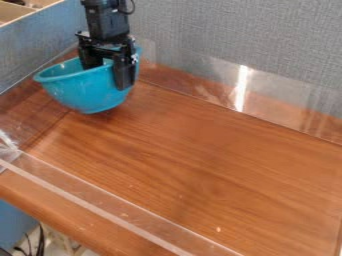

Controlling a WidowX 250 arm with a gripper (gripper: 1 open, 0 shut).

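Observation:
A turquoise bowl (74, 92) stands at the back left of the wooden table (187, 170), close to the clear side walls. The black gripper (107, 72) is low over the bowl's back right part, its fingers at or inside the rim. Whether anything is between the fingers is hard to make out.
Clear plastic walls edge the table, with a grey textured panel (241, 35) behind and a cardboard-topped box at the upper left. The middle and right of the table are bare. Cables show below the front left corner.

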